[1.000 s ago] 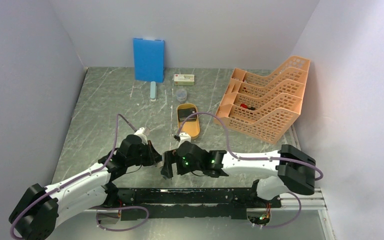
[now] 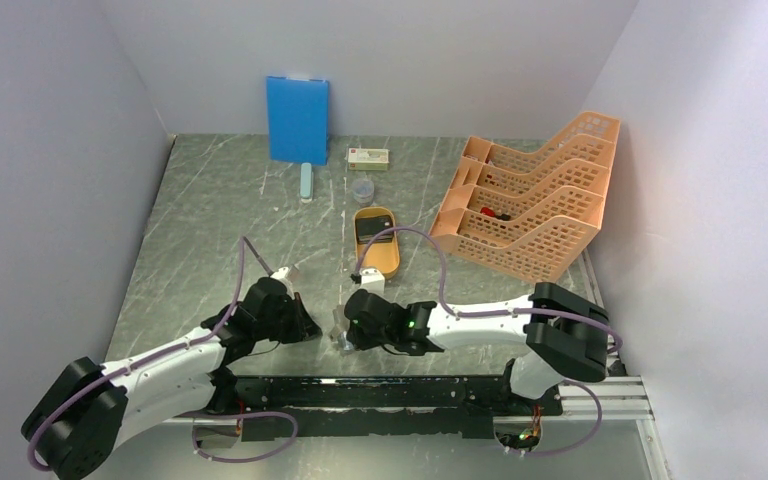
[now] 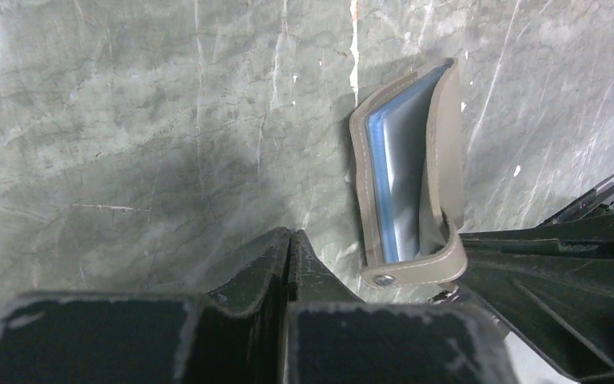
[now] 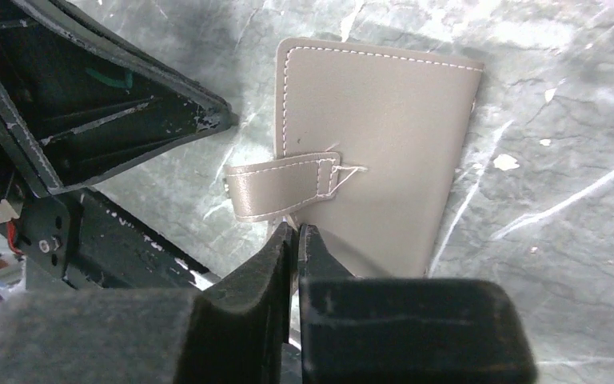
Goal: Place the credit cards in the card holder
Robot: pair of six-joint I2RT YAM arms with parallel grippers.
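Note:
The taupe card holder point(image 3: 446, 152) stands part open on the table in the left wrist view, with blue-edged clear sleeves point(image 3: 404, 168) inside and a snap strap point(image 3: 416, 270) across its near end. My right gripper is shut on the holder's edge by the strap; a thin sliver of it shows between the fingers. My left gripper is shut to the left of the holder and apart from it, with nothing clear to see between its fingertips. Dark flat items, perhaps cards point(image 2: 374, 228), lie in an orange tray point(image 2: 384, 262) in the top view.
A peach slotted rack point(image 2: 530, 205) fills the right side. Toward the back are a blue panel point(image 2: 298, 120), a small box point(image 2: 368, 159), a clear round container point(image 2: 362, 190) and a light-blue stick point(image 2: 306, 181). Bare table lies at the left.
The right gripper, open a second ago, has closed. My left gripper has backed a little away from the holder.

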